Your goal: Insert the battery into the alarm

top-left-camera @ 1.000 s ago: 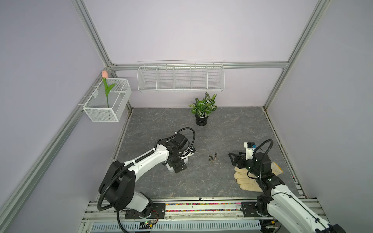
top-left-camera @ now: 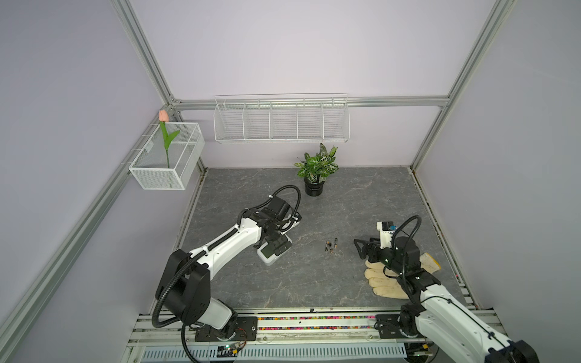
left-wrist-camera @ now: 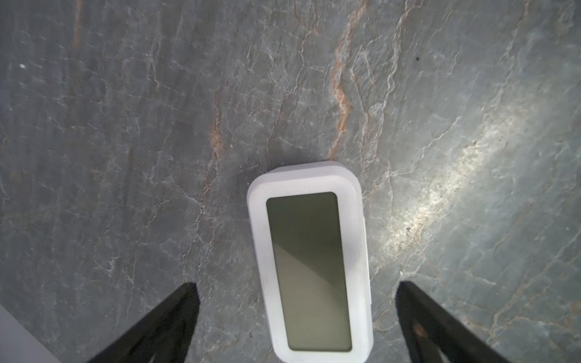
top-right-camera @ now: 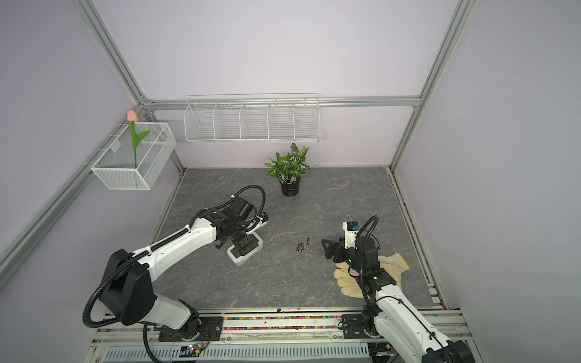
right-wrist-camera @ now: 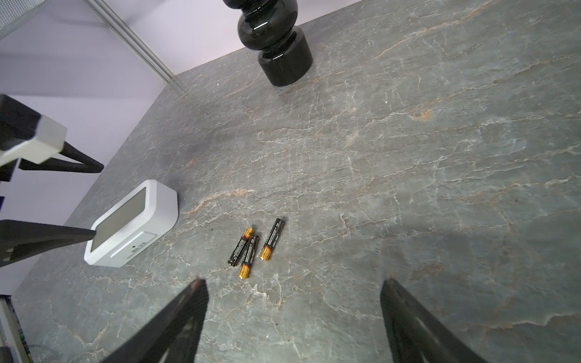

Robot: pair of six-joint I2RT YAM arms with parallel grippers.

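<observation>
The white alarm (left-wrist-camera: 308, 260) lies screen-up on the dark marble table (top-left-camera: 314, 278); in the left wrist view it sits centred below and between the blurred fingers of my left gripper, which is open and holds nothing. Three batteries (right-wrist-camera: 271, 239) lie loose on the table between the alarm and my right gripper, also open and empty. In the right wrist view the alarm (right-wrist-camera: 130, 224) is at the left, with the left gripper's fingers above it.
A potted plant (top-left-camera: 314, 163) stands at the back, beige gloves (top-left-camera: 384, 284) lie under the right arm, and wire baskets (top-left-camera: 281, 121) hang on the walls. The table's back right is clear.
My left gripper has moved a little toward the back from above the alarm, uncovering more of it. The right arm has barely moved.
</observation>
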